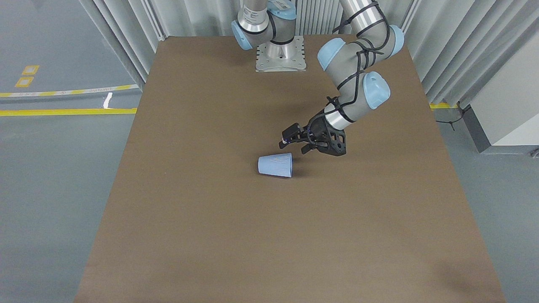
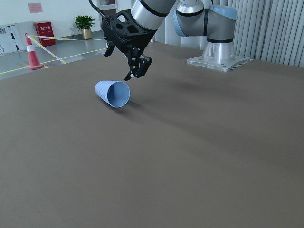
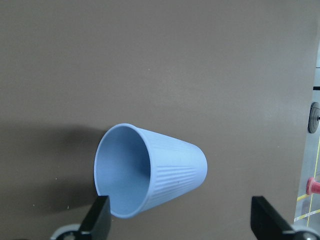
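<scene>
A light blue ribbed cup [image 1: 273,164] lies on its side on the brown table [image 1: 202,232]. From the left camera the cup [image 2: 103,91] shows its open mouth toward that camera. My gripper [image 1: 293,147] hangs just above and behind the cup, angled down. In the wrist view the cup [image 3: 172,170] lies between and slightly beyond the two spread fingertips of the gripper; the gripper is open and holds nothing.
The arm's base plate [image 1: 279,65] stands at the table's back edge. The rest of the tabletop is clear. A red cone [image 2: 33,59] and a plant [image 2: 85,26] stand on the floor beyond the table.
</scene>
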